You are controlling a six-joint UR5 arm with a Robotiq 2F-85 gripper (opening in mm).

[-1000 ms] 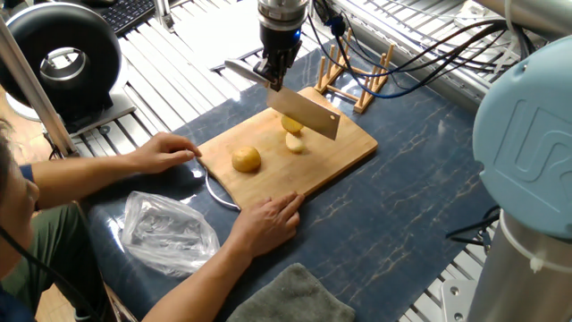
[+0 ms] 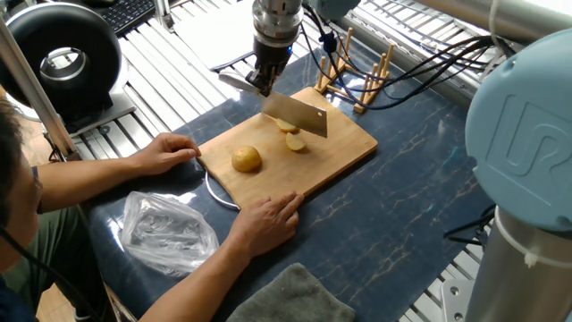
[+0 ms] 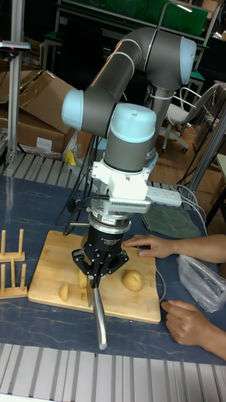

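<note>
My gripper [image 2: 265, 85] is shut on the handle of a cleaver [image 2: 302, 117], whose broad blade reaches over the far part of a wooden cutting board [image 2: 335, 154]. In exterior view 3 the gripper [image 3: 98, 276] stands above the board, with the cleaver's handle [image 3: 100, 320] jutting toward the camera. A larger potato piece [image 2: 246, 159] rests on the board, apart from the blade. Close to the blade are a small cut piece [image 2: 296, 142] and another potato piece [image 2: 285, 126], partly hidden by it. Whether the edge touches potato or board, I cannot tell.
A person's hands [image 2: 167, 153] [image 2: 265, 224] hold the board at its near corners. Behind it stands a wooden rack [image 2: 362, 89], with cables hanging close by. A plastic bag [image 2: 168, 233] and grey cloth [image 2: 293, 297] lie in front; the table at right is clear.
Gripper and cleaver have shifted slightly left in exterior view 1, and the handle has dropped lower. The potato piece by the blade has shifted slightly. The larger piece and the hands have stayed put.
</note>
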